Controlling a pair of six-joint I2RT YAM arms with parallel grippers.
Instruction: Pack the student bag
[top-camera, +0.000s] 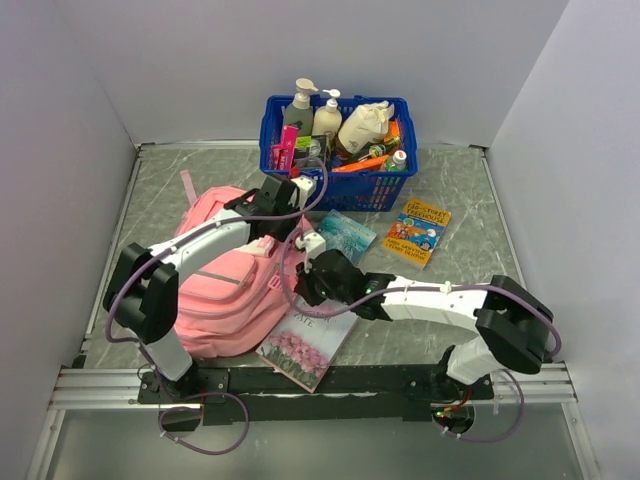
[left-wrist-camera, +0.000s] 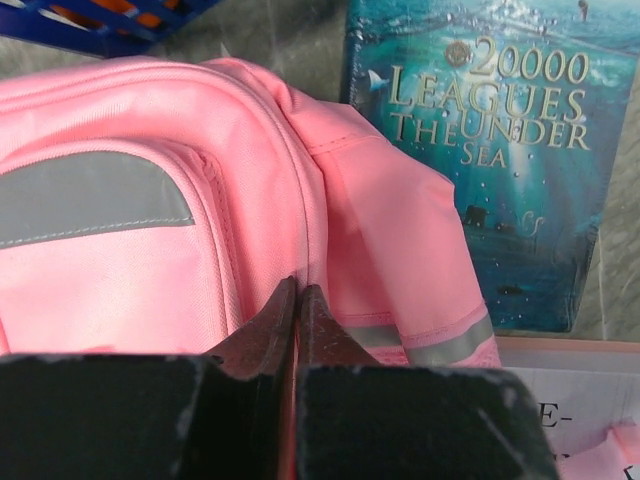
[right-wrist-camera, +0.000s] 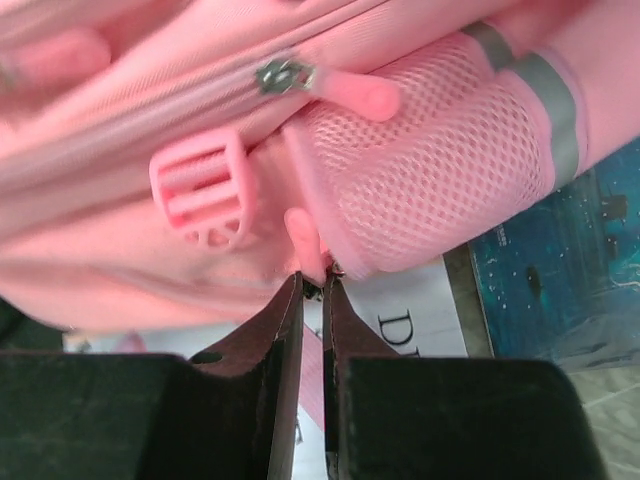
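Observation:
The pink backpack (top-camera: 215, 310) lies on the left of the floor. My left gripper is shut on the bag's fabric at its upper edge. My right gripper is shut on a small pink zipper pull beside the mesh pocket (right-wrist-camera: 430, 170). Right of the bag lie the blue 20000 Leagues book (left-wrist-camera: 490, 200), the yellow Treehouse book (top-camera: 416, 230) and a white book with pink flowers (top-camera: 300, 350), the last partly under the bag.
A blue basket (top-camera: 380, 190) full of bottles, a cloth pouch and other supplies stands at the back. Grey walls bound the floor on the sides. Bare floor shows at the right.

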